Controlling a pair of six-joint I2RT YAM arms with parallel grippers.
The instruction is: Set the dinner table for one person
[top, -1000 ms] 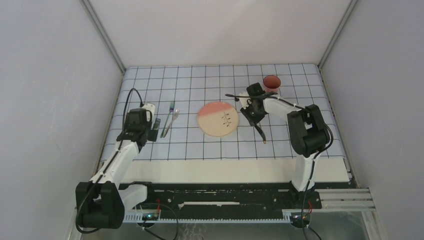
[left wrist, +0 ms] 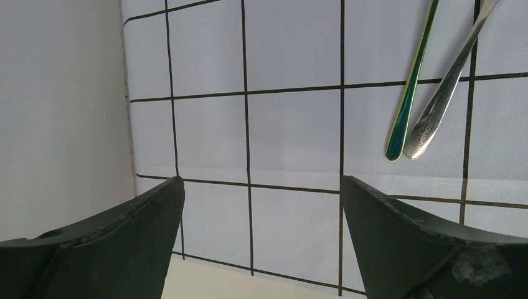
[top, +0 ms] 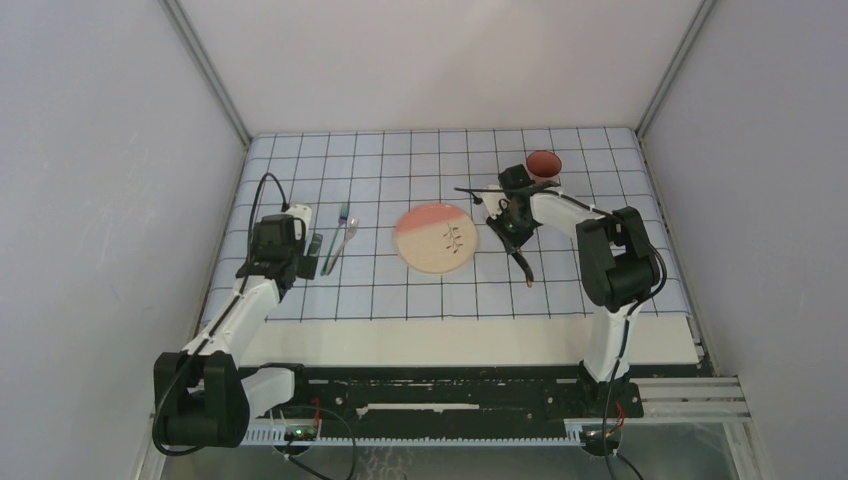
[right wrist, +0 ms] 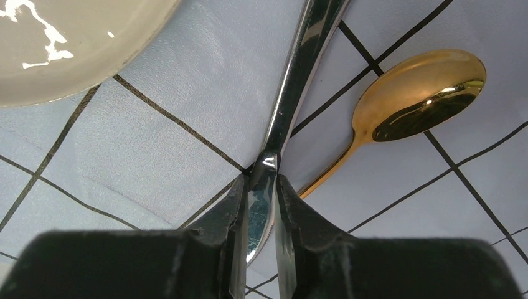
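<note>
In the right wrist view, my right gripper has its fingers close on both sides of a silver knife (right wrist: 292, 93), near where blade meets handle; whether they press on it is unclear. A gold spoon (right wrist: 423, 96) lies just right of the knife, its handle partly hidden by the gripper. The plate (top: 430, 240), beige with a pink edge, lies mid-table. My left gripper stands open and empty at the table's left. Right of it lie a green-handled utensil (left wrist: 411, 99) and a silver fork (top: 350, 232), side by side.
A reddish-brown cup (top: 543, 164) stands at the back right, behind the right gripper. White walls (left wrist: 62, 112) border the gridded tablecloth (top: 400, 290). Cloth is bare in front of the plate and between fork and plate.
The right gripper has shifted slightly to the right over the last second. Small movement shows in the left arm. Plate, cup and left-side utensils stay where they were.
</note>
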